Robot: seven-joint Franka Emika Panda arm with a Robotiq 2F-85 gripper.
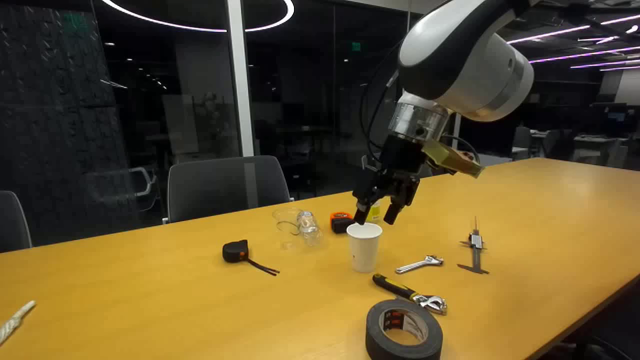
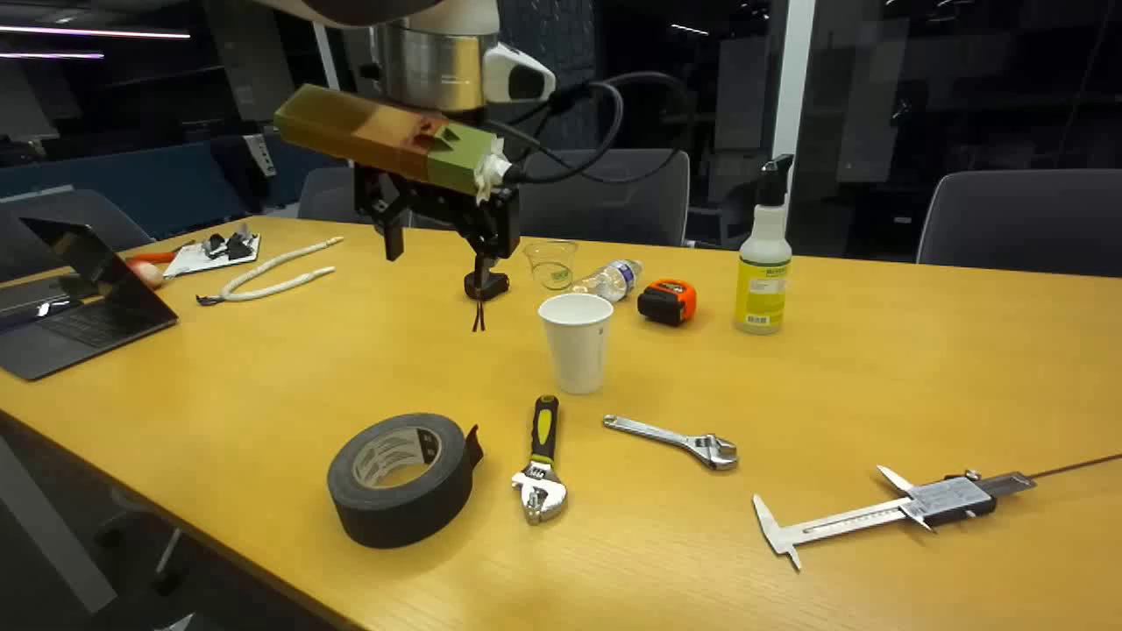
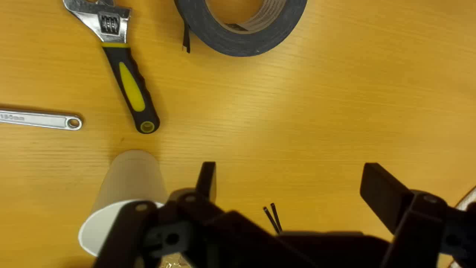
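Observation:
My gripper stands open above the table, and bare wood shows between its fingers in the wrist view. In exterior view 2 the gripper [image 2: 439, 258] hangs to the left of an upright white paper cup [image 2: 578, 352]. The cup [image 3: 134, 178] lies just left of the left finger in the wrist view, partly hidden by it. A black tape measure [image 2: 486, 285] with its dark strap sits behind the gripper. Two strap ends [image 3: 273, 219] peek out below the gap between the fingers. Nothing is held.
Black tape roll [image 2: 405, 478], yellow-black wrench [image 2: 542, 463], small wrench [image 2: 673, 436] and caliper [image 2: 894, 515] lie in front. Behind stand a spray bottle [image 2: 763, 273], orange tape measure [image 2: 668, 301], clear bottle [image 2: 612, 280] and clear cup [image 2: 551, 263]. Table left of the cup holds the black tape measure, with a rope and a laptop further left.

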